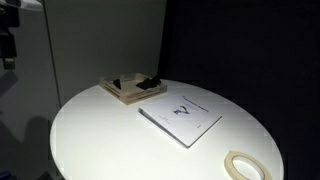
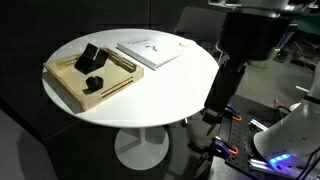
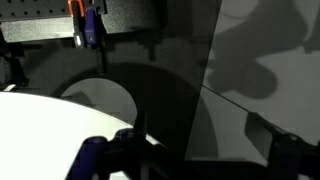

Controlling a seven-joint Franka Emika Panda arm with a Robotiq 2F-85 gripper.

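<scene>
My gripper is open, its two dark fingers wide apart at the lower edge of the wrist view, with nothing between them. It hangs off the side of the round white table (image 1: 90, 140), above the floor. On the table lie a white booklet (image 1: 183, 112) with a small dark picture on its cover, a shallow wooden tray (image 2: 68, 80), and a beige tape ring (image 1: 232, 168). Inside the tray are a black boxy item (image 2: 91, 58) and a smaller black item (image 2: 94, 83).
Below my gripper, the wrist view shows dark floor, the table's round base (image 3: 105, 98) and a metal plate with holes (image 3: 125, 15). Much of the tabletop around the booklet is bare. A dark curtain (image 1: 240, 50) hangs behind the table.
</scene>
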